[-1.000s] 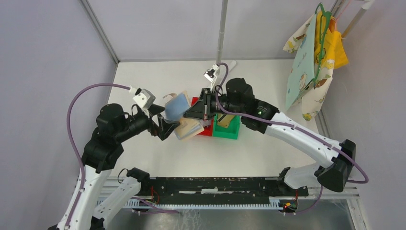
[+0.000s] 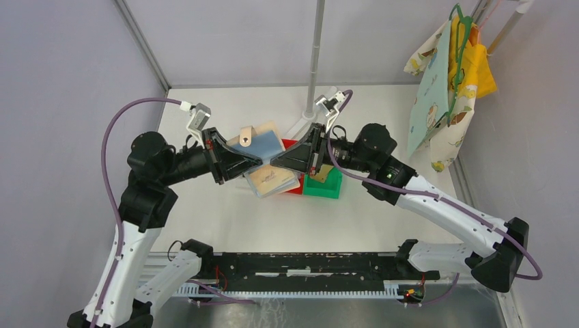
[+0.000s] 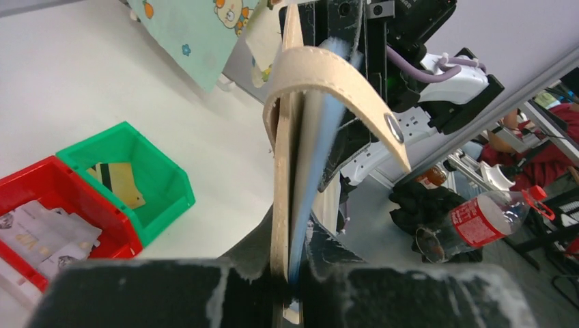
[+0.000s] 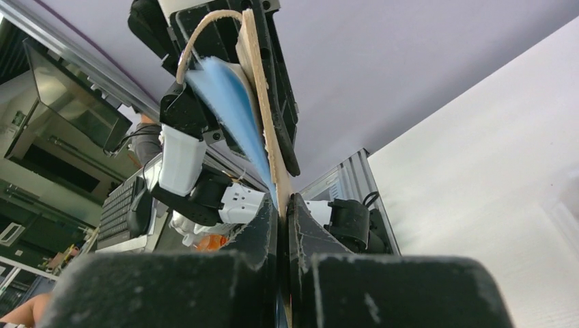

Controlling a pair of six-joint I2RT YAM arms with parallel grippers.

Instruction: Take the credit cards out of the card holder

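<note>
The beige card holder (image 2: 268,179) (image 3: 280,205) (image 4: 263,82), with a strap flap and snap (image 2: 245,137), is held upright between both grippers over the bins. A light blue card or sleeve (image 3: 317,130) (image 4: 229,102) shows inside it. My left gripper (image 2: 254,162) is shut on the card holder from the left. My right gripper (image 2: 276,160) is shut on it from the right. Whether cards are separate from the blue layer cannot be told.
A red bin (image 3: 119,236) with packets and a green bin (image 2: 329,188) with a yellow card lie below. Cloth bags (image 2: 437,96) hang at the right. The table's front (image 2: 287,232) is clear.
My left gripper has closed onto the card holder and risen slightly in the top view. My right gripper has shifted right, with the holder moving along slightly.
</note>
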